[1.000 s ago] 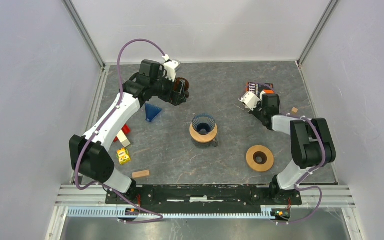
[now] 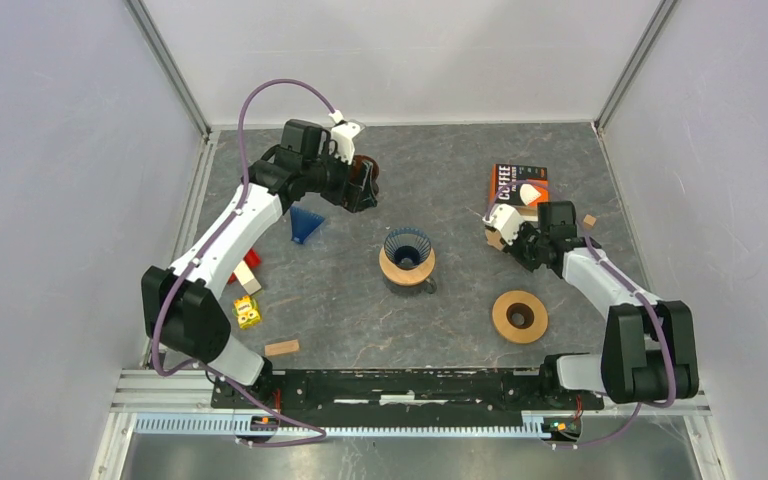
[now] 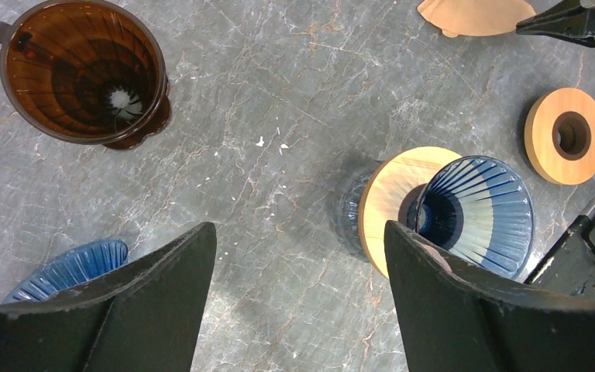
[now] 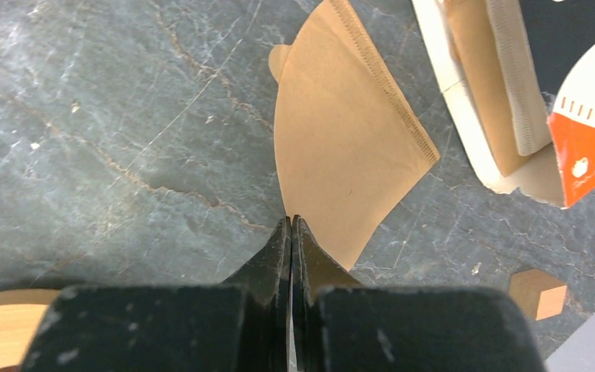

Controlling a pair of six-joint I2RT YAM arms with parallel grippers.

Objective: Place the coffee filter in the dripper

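A brown paper coffee filter [image 4: 352, 132] lies on the floor beside the open coffee box [image 2: 520, 178]. My right gripper is shut, its tips at the filter's lower-left edge; whether any paper sits between them is hard to tell. A blue ribbed dripper [image 2: 406, 240] stands in a wooden ring on a glass vessel near the centre. My left gripper is open high over the upper left area, nothing between its fingers.
A brown cup [image 3: 62, 70] and a blue piece [image 2: 303, 225] lie at left, with small blocks beyond. A wooden ring [image 2: 520, 330] sits at front right, a small cube [image 4: 537, 294] right of the box. The middle back is clear.
The right arm has shifted and its gripper moved slightly down toward the front, uncovering more of the coffee box. The left arm is nearly still.
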